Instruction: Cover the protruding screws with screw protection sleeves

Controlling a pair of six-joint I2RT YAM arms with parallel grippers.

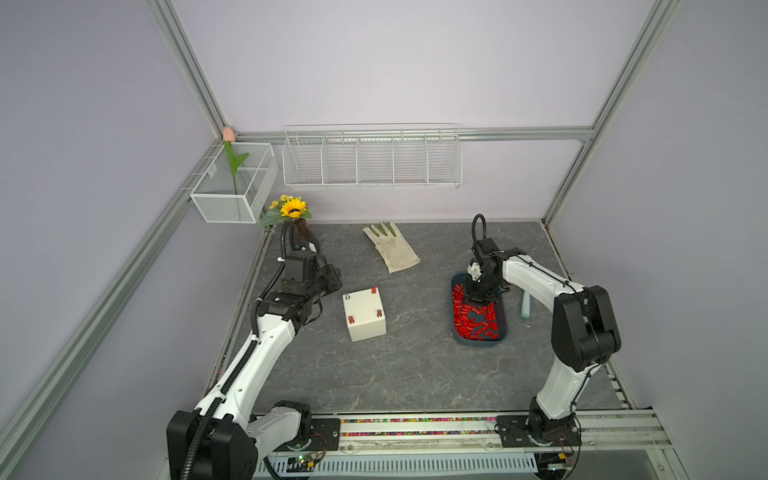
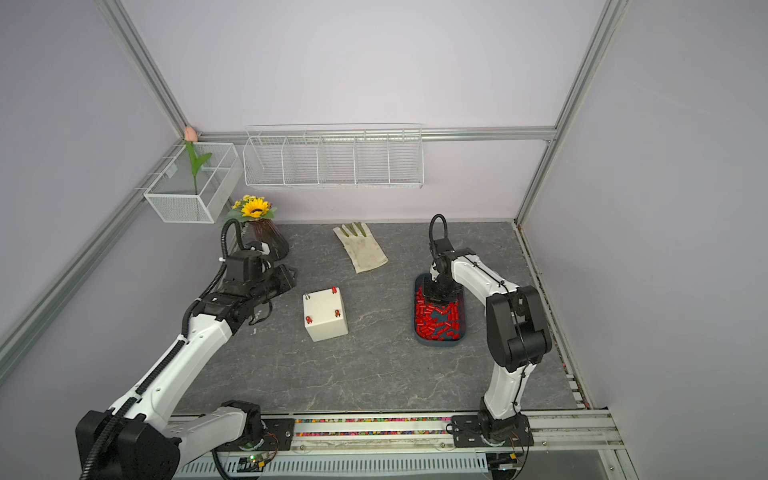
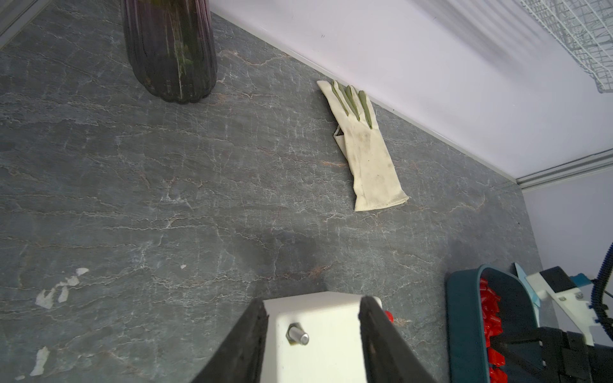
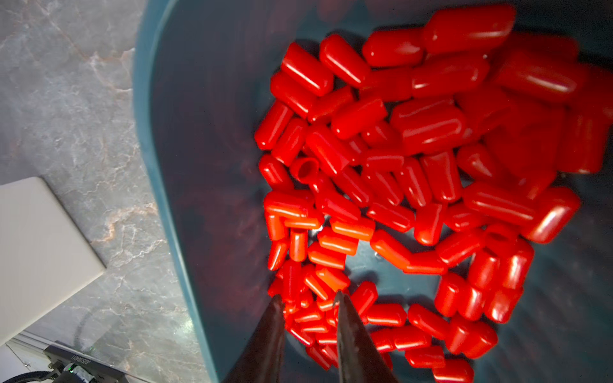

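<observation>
A white block (image 1: pixel 368 329) stands on the table with red sleeves at three of its top corners, one being the back-right sleeve (image 1: pixel 373 290). At the remaining corner a bare metal screw (image 3: pixel 298 334) sticks up. My left gripper is open, empty, behind and left of the block in the top views. Many red sleeves (image 4: pixel 325 150) lie heaped in the dark blue tray (image 4: pixel 153 121). Over that heap my right gripper is partly open, its fingertips a narrow gap apart with loose sleeves showing behind; none is clearly gripped.
A glove (image 3: pixel 373 169) lies flat at the back, and a dark vase (image 3: pixel 171 57) stands at the back left. A light blue tool handle (image 1: pixel 525 305) lies right of the tray. Bare table (image 1: pixel 416 352) separates block and tray.
</observation>
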